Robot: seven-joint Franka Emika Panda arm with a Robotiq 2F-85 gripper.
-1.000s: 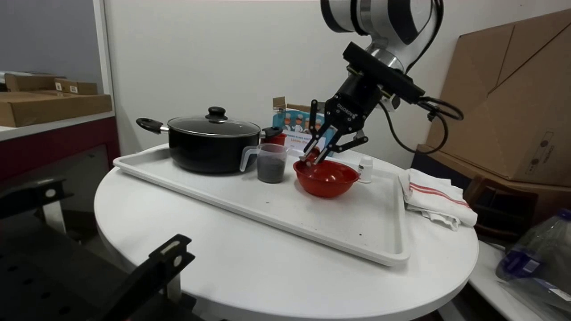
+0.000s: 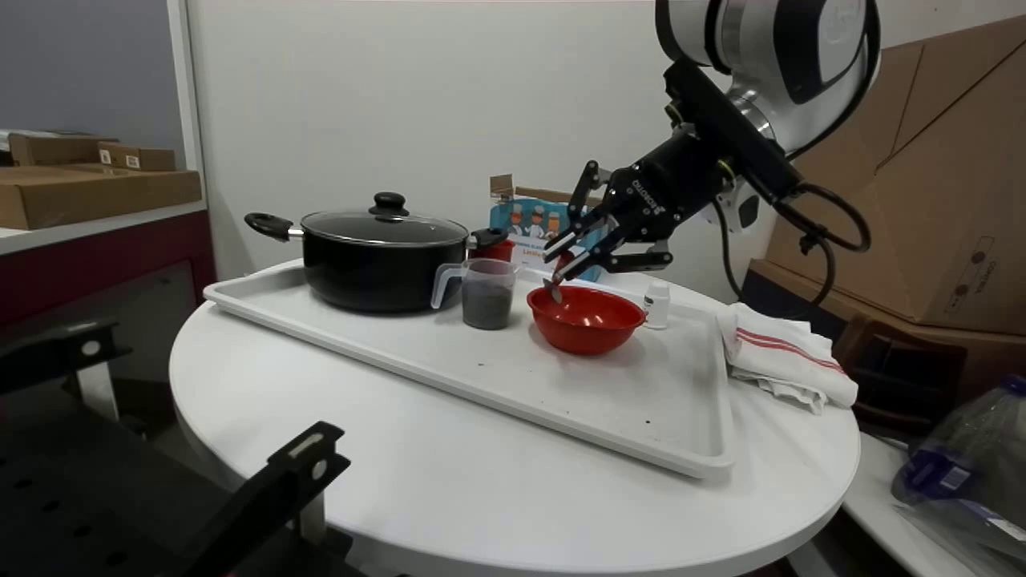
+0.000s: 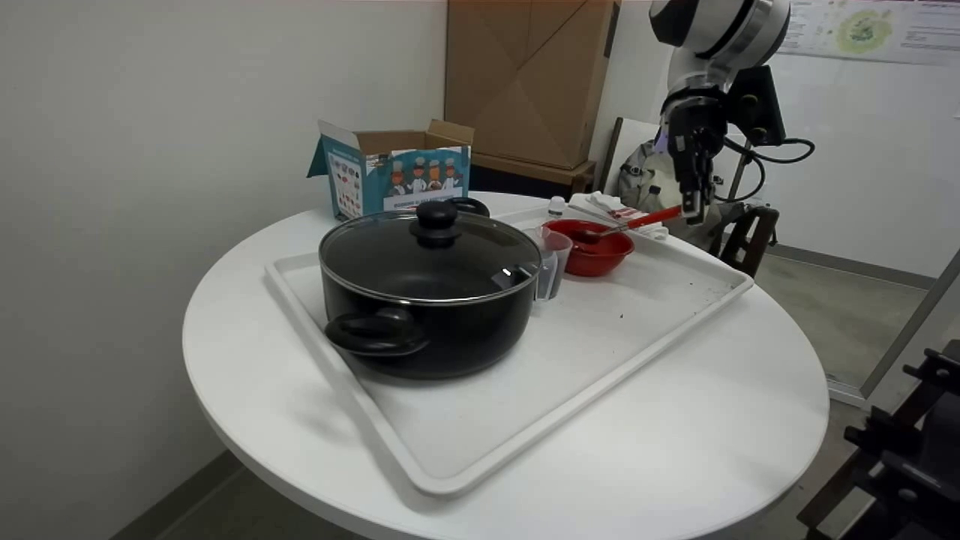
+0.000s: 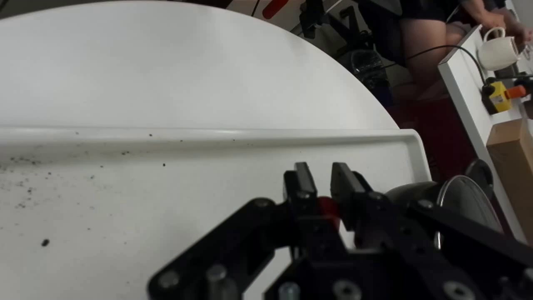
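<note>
My gripper [image 2: 555, 269] is shut on the red handle [image 3: 655, 217] of a spoon, just above the red bowl [image 2: 594, 336]. In exterior view 2 the spoon slants down from my gripper [image 3: 691, 214], its dark head [image 3: 589, 237] over or inside the bowl's opening; whether it touches the bowl I cannot tell. Close up in the wrist view, a bit of red handle [image 4: 328, 207] shows between the two fingers of my gripper. The spoon's head is hidden there.
A lidded black pot [image 2: 382, 264] and a measuring cup [image 2: 487, 300] with dark contents stand on the white tray [image 2: 462, 386]. Behind the bowl are a small white bottle [image 2: 656, 306] and a blue box [image 3: 396, 180]. A folded towel [image 2: 784, 351] lies at the right. The tray's front is mostly clear, with dark specks.
The arm has shifted right in exterior view 1, and the gripper now lies at a flatter slant, its fingertips a little higher above the bowl. Bowl, cup and pot have stayed put.
</note>
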